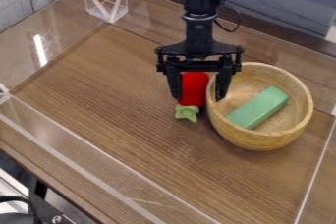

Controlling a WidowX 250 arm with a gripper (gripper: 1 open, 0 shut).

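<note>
My black gripper (197,83) hangs over a red object (194,93) with a green leafy end (187,113), like a strawberry toy or pepper. Its fingers reach down on either side near the red piece; whether they touch it is unclear. A tan bowl (289,125) sits to the right, partly under the gripper's right side, holding a green block (257,108).
The wooden table (92,110) is clear on the left and front. A clear plastic item (105,2) stands at the back left, and a black cable (16,210) lies at the lower left corner.
</note>
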